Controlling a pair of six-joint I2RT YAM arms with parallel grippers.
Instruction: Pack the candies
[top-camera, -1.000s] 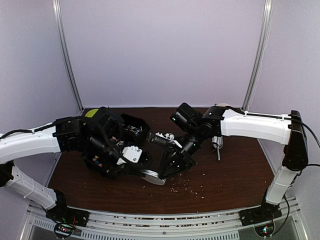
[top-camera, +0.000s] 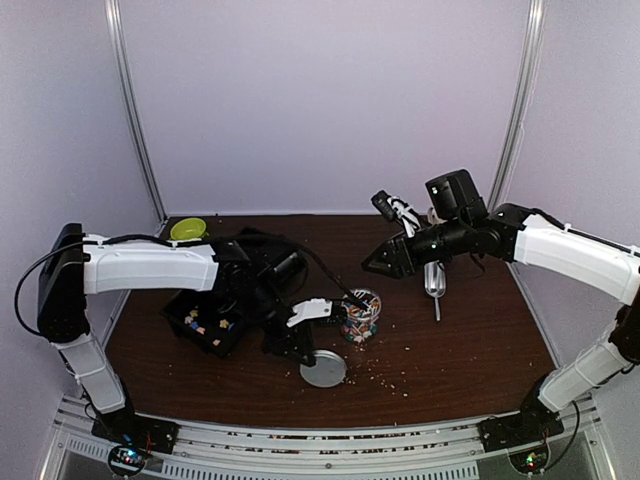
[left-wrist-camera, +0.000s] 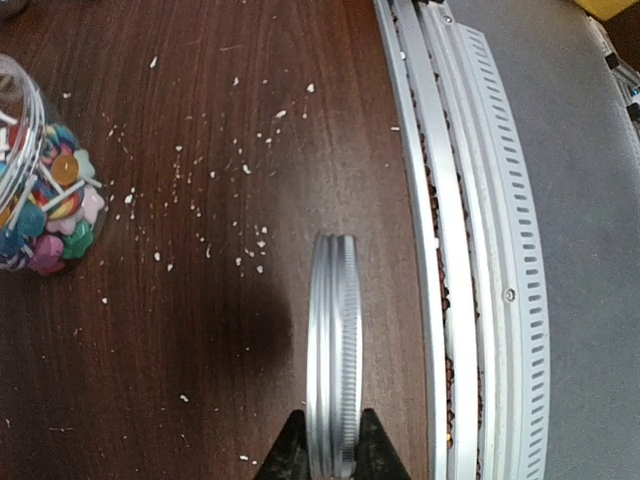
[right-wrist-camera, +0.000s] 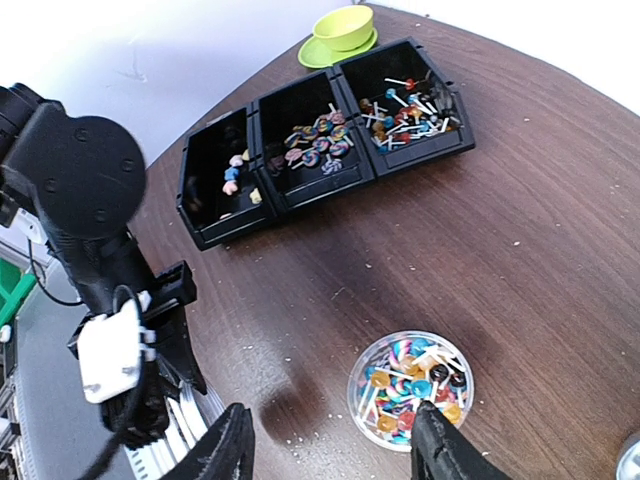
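Filled with lollipops and other candies, the clear jar (top-camera: 361, 318) stands upright and uncovered near the table's middle; its mouth shows from above in the right wrist view (right-wrist-camera: 412, 390). My left gripper is shut on a round silver lid (left-wrist-camera: 335, 340), seen edge-on in the left wrist view. From above, the lid (top-camera: 323, 369) is in front of the jar, apart from it. My right gripper (top-camera: 390, 264) hangs behind and to the right of the jar, its fingers (right-wrist-camera: 228, 440) spread with nothing between them. A black three-part bin (right-wrist-camera: 320, 140) holds more candies.
White crumbs (top-camera: 375, 383) are scattered in front of the jar. A metal scoop (top-camera: 435, 280) lies at the right. The yellow-green bowl (right-wrist-camera: 343, 27) is on a green plate (right-wrist-camera: 318, 53) behind the bin. Table space right of the jar is clear except for the scoop.
My right gripper has moved from beside the lid up, back and right, past the jar. The left gripper has carried the lid slightly right and forward, and the lid's face shows more from above.
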